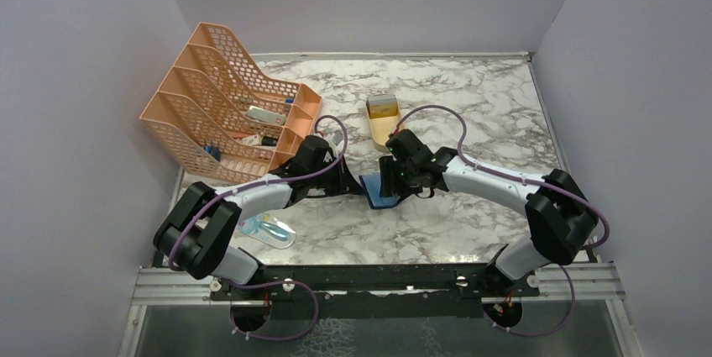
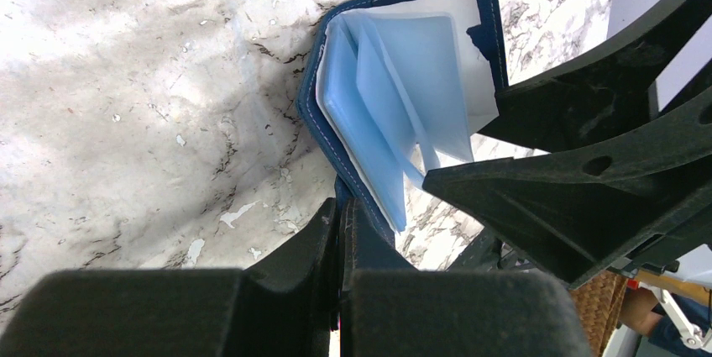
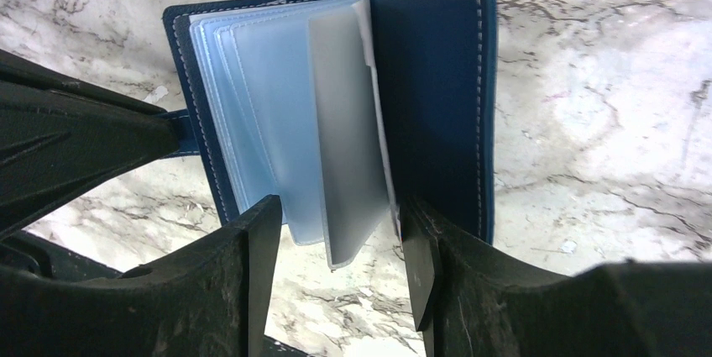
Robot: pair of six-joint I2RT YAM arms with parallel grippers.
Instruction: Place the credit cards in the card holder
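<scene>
The dark blue card holder [image 1: 382,191] lies open on the marble table between my arms, its light-blue sleeves [image 3: 264,97] fanned and one clear sleeve [image 3: 348,130] standing up from the rest. My left gripper is shut on the holder's narrow navy strap [image 3: 182,132] at its left edge. Over the sleeves, my right gripper stands part open; its fingers straddle the raised sleeve, and I cannot tell whether either one touches it. No loose credit card can be made out.
Behind the holder stands a yellow box [image 1: 382,126] with a grey lid part. An orange slotted rack [image 1: 227,105] with small items fills the left back. A clear packet [image 1: 269,231] lies near the left arm. Free table lies to the right.
</scene>
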